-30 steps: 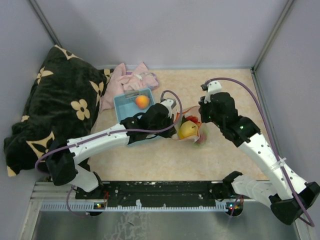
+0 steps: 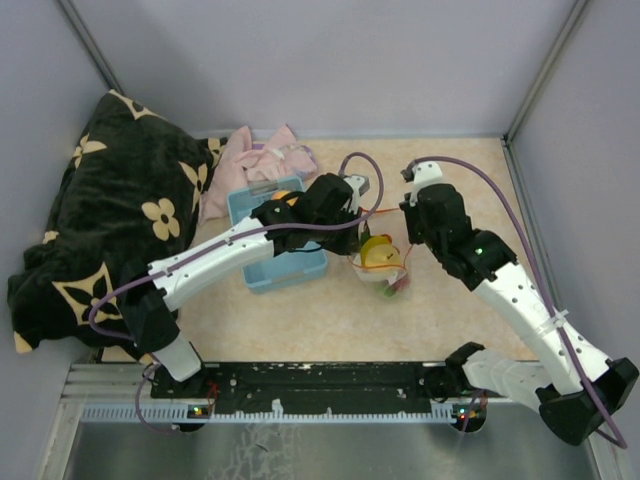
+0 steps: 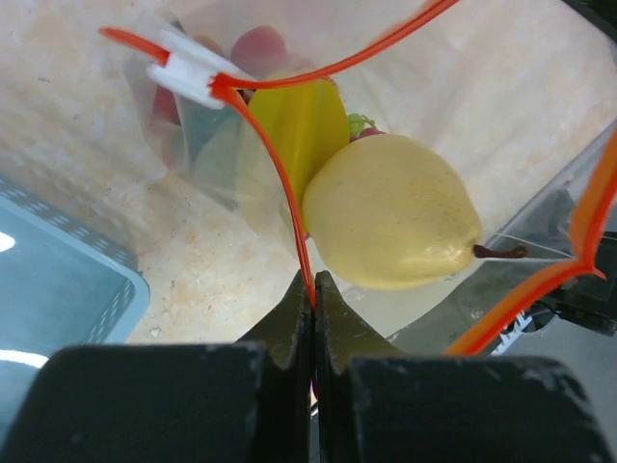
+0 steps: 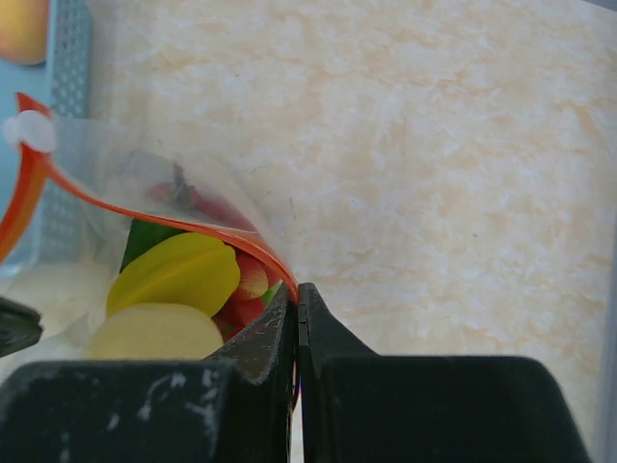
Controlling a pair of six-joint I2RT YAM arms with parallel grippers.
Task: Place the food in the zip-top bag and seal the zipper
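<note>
The clear zip bag (image 2: 382,272) stands between my grippers, holding a pear (image 3: 386,207), a yellow banana-like fruit (image 4: 178,270), grapes and other red food. Its orange zipper edges spread apart at the top, with a white slider (image 3: 193,68) on one. My left gripper is shut on the orange zipper edge. My right gripper is shut on the bag's edge on the other side, above the fruit.
A blue basket (image 2: 285,270) with an orange fruit sits left of the bag, partly under my left arm. Pink cloth (image 2: 245,165) and a dark floral pillow (image 2: 100,220) lie further left. Bare table is at the right.
My left gripper and arm have moved up toward the back and a little right, taking the bag's edge along. The right gripper has shifted only slightly, and the bag's opening has changed shape.
</note>
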